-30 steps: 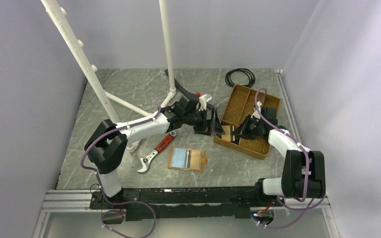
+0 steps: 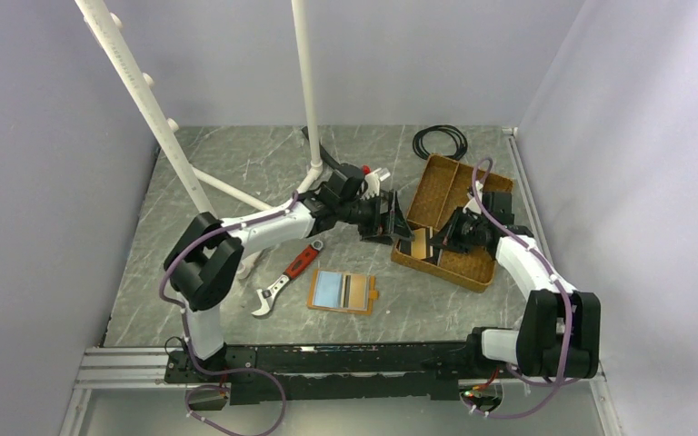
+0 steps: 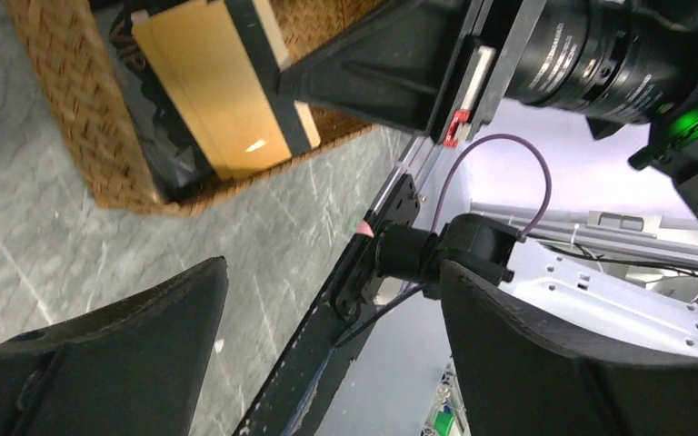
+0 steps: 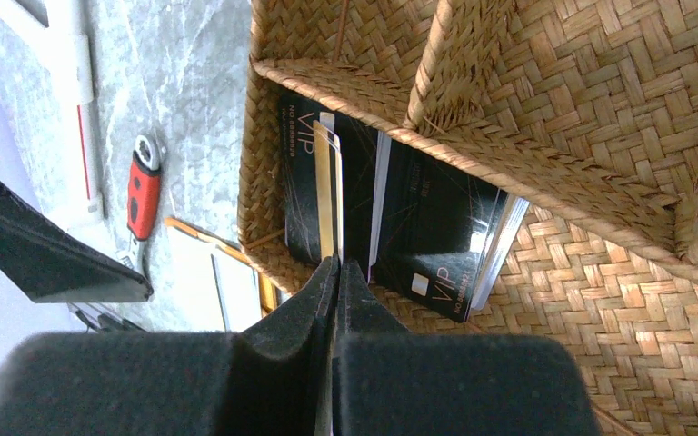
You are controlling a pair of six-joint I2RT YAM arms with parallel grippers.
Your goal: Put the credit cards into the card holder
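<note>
Black VIP cards (image 4: 432,227) and a gold card (image 3: 209,86) lie in the front-left compartment of the woven basket (image 2: 463,278). The orange card holder (image 2: 372,295) lies open on the table, left of the basket. My left gripper is open above the table at the basket's left side, nothing between its fingers. My right gripper is shut, its tips down among the cards at a thin gold card edge, which appears upright or tilted in the right wrist view.
An adjustable wrench (image 2: 288,278) lies left of the holder. White pipes (image 2: 236,193) cross the back left. A coiled black cable (image 2: 454,132) lies behind the basket. The front table around the holder is clear.
My left gripper has moved slightly toward the back right. The right arm has shifted a little, its gripper staying in the basket's front compartment.
</note>
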